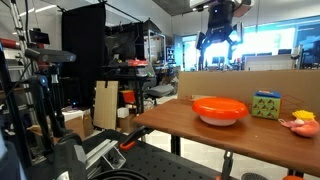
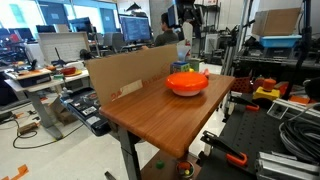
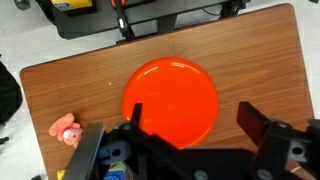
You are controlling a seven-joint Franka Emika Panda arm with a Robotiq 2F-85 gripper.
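A red-orange round lid or plate [image 3: 171, 102] covers the middle of the wooden table in the wrist view. From the side, the red disc [image 1: 219, 104] rests on top of a pale bowl [image 1: 219, 121], which is hidden from above. My gripper [image 1: 219, 46] hangs well above it, touching nothing. Its two dark fingers [image 3: 264, 132] stand wide apart in the wrist view, with nothing held; the gripper is open. At the table's right side sit a blue-and-green box [image 1: 266, 105] and a pink toy [image 1: 301, 126] with a yellow top.
A cardboard panel [image 2: 148, 74] stands along one long side of the table. Bare wood [image 2: 150, 116] lies free on one side of the bowl. Dark rails and a red-handled clamp [image 2: 236, 158] run by the table edge.
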